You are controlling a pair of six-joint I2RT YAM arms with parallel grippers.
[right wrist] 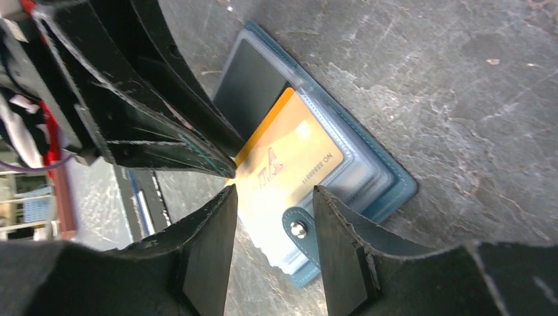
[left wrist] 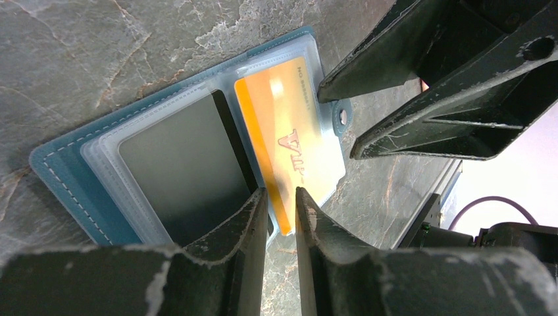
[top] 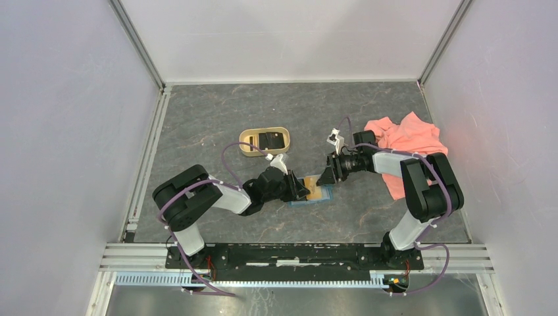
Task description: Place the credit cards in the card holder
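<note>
The blue card holder (top: 324,197) lies on the grey table between both grippers, with clear sleeves. A yellow card (left wrist: 289,131) (right wrist: 283,151) sits in one sleeve, a dark card (left wrist: 174,164) (right wrist: 247,85) beside it. My left gripper (top: 299,191) is low at the yellow card's inner edge, its fingertips part open with a small gap. My right gripper (top: 329,178) is over the holder's clasp end, its fingertips parted, nothing visibly held between them.
A tan tray (top: 245,138) with dark cards stands behind my left gripper. A pink cloth (top: 411,131) is bunched at the right. The back of the table is otherwise clear.
</note>
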